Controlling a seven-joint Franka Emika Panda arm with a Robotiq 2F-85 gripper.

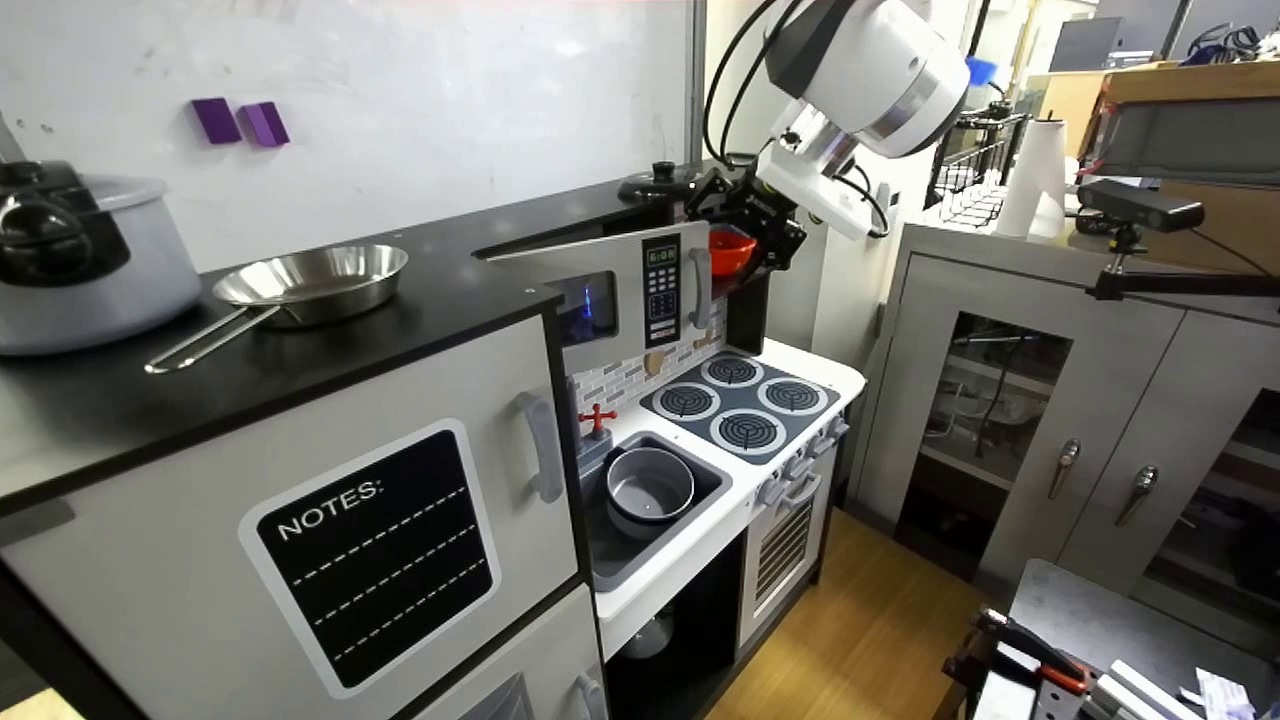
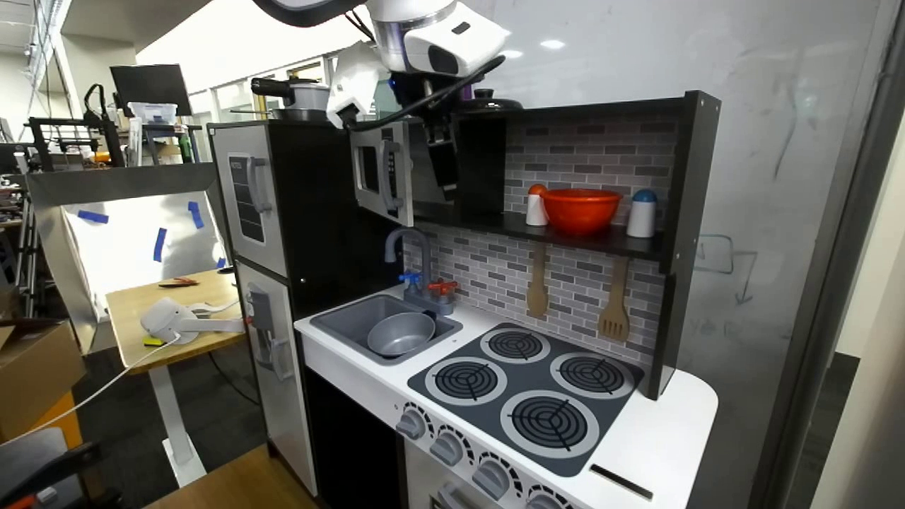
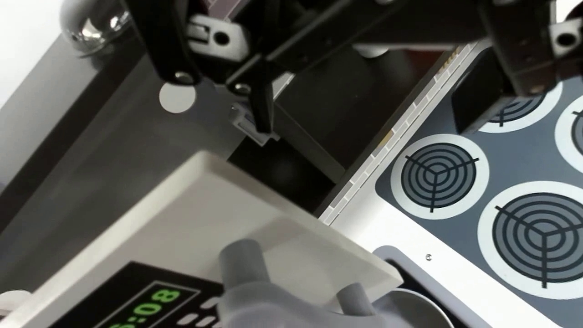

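Note:
My gripper [image 1: 753, 224] is open, with nothing between its fingers. In the wrist view, its two dark fingers [image 3: 262, 112] are spread wide apart across the top. It hangs beside the free edge of the toy microwave's door [image 1: 600, 270], which stands swung outward. In the wrist view, the door's top edge and grey handle [image 3: 243, 259] lie below the fingers, and the dark microwave interior [image 3: 284, 166] shows behind the door. From the other exterior side, the gripper [image 2: 443, 165] appears right of the door's handle [image 2: 388, 174]. Contact with the door cannot be made out.
A red bowl [image 2: 581, 211] sits on the shelf between two shakers, one blue-topped [image 2: 642, 213]. A grey pot [image 1: 649, 486] lies in the sink beside the clear stove top [image 2: 543, 386]. A steel pan [image 1: 314, 286] and a black lid [image 1: 659, 182] rest on top of the kitchen.

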